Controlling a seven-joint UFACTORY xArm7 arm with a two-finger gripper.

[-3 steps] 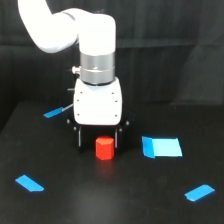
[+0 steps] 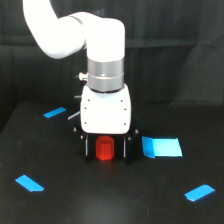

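A small red block (image 2: 104,148) stands on the dark tabletop near the middle of the camera view. Above it is the white gripper (image 2: 106,154), pointing straight down. Its dark fingers (image 2: 126,150) are spread wide, one on each side of the block. Gaps show between the block and both fingers, so the gripper is open. The gripper's body is just above the block's top edge.
Blue tape strips lie at the front left (image 2: 29,184), the front right (image 2: 200,192) and the back left (image 2: 54,112). A light blue folded piece (image 2: 165,147) lies right of the gripper. The front tabletop is clear.
My gripper has come down and shifted slightly right, so its fingers now flank the red block. The block looks to be in the same place.
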